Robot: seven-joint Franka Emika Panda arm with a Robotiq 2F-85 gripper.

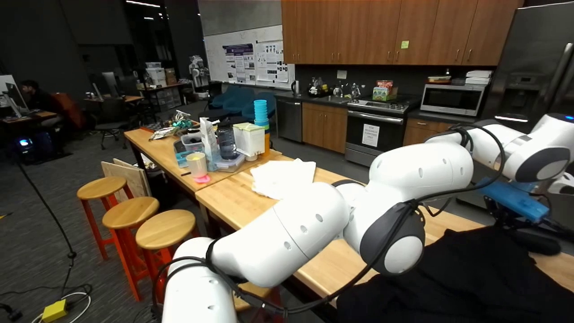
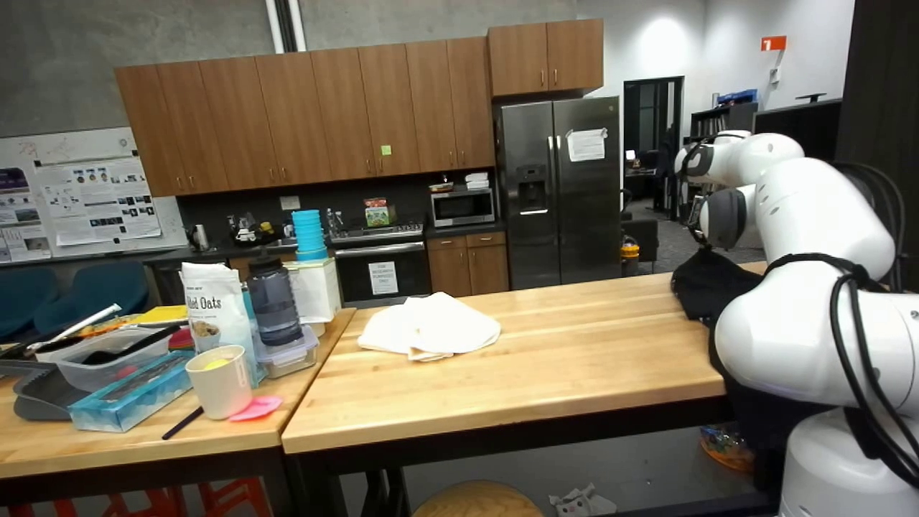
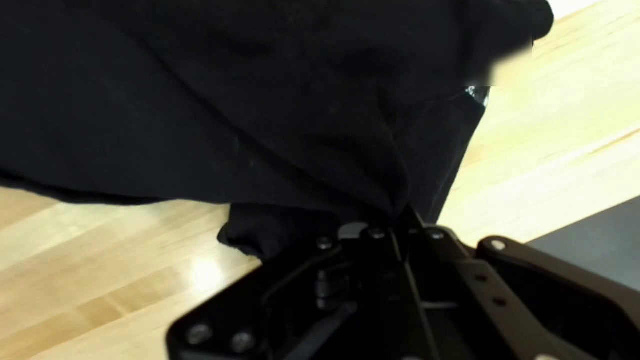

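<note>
A black cloth (image 3: pixel 240 108) fills the upper part of the wrist view, gathered into folds where it meets my gripper. The fingers are shut on a bunched part of this cloth, and the fingertips are mostly hidden by dark fabric. In exterior view 1 the black cloth (image 1: pixel 457 274) spreads over the right end of the table, with the blue-topped gripper body above its far side. Exterior view 2 shows only part of the black cloth (image 2: pixel 711 280), beside the arm; the gripper's fingers are hidden there.
A white cloth (image 2: pixel 431 326) lies on the wooden table (image 2: pixel 551 353), whose middle is bare. On the adjoining table stand an oats bag (image 2: pixel 215 310), a dark bottle (image 2: pixel 273 301) and a mug (image 2: pixel 220 382). Stools (image 1: pixel 165 229) stand along the near side.
</note>
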